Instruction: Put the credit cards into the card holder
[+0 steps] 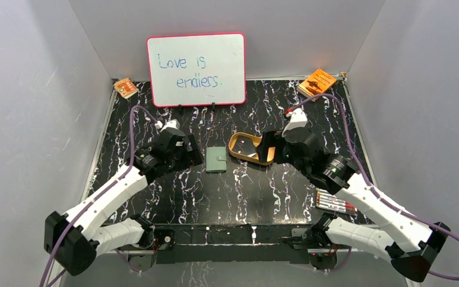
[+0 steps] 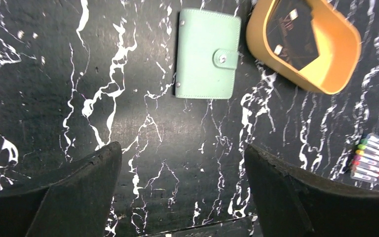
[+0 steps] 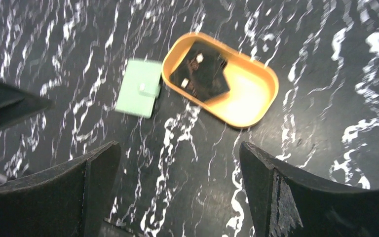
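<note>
A pale green card holder (image 2: 207,44) lies flat on the marble table, its snap strap on top. Right of it sits a yellow tray (image 3: 246,103) holding dark cards (image 3: 200,74). My left gripper hovers over the table just left of and nearer than the holder, fingers apart and empty. My right gripper is above the area by the tray's right side, open with nothing between its fingers.
A whiteboard (image 1: 196,69) stands at the back, with books (image 1: 315,81) in the back corners. Markers (image 1: 334,202) lie at the front right. The table's front middle is clear.
</note>
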